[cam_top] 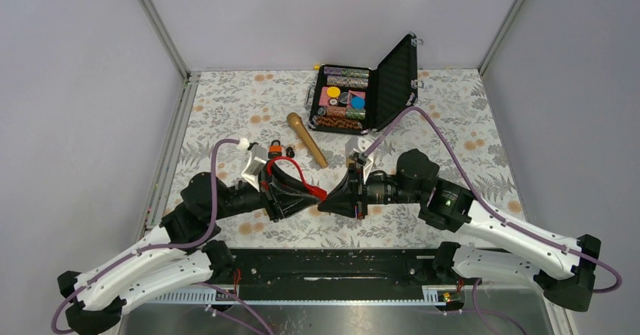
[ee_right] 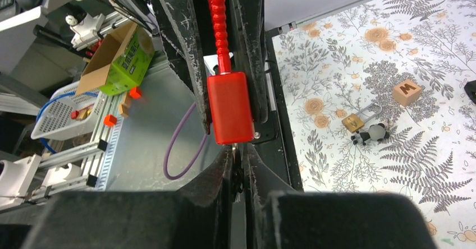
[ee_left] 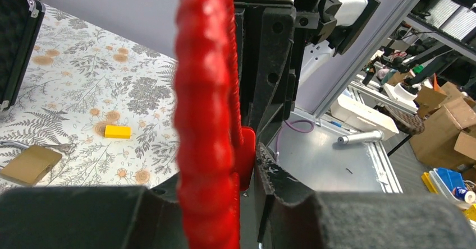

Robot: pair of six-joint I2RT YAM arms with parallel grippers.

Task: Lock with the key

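A red padlock's rectangular body, with its long red cable shackle (ee_right: pixel 219 24), stands between the two arms above the table. My right gripper is shut on the thin metal part below the body. Opposite it, my left gripper has its fingers apart, one on each side of the red body. In the left wrist view the red cable (ee_left: pixel 205 92) covers much of the left gripper's fingers. A small brass padlock (ee_right: pixel 353 123) lies on the table in the right wrist view, and a larger padlock (ee_left: pixel 31 165) with a key in the left wrist view.
An open black case (cam_top: pixel 397 78) with chips stands at the back. A wooden stick (cam_top: pixel 307 140) lies in front of it. Also on the cloth are a yellow block (ee_left: pixel 118 131), a letter block (ee_right: pixel 407 92) and a small panda figure (ee_right: pixel 371 133). Both sides of the table look free.
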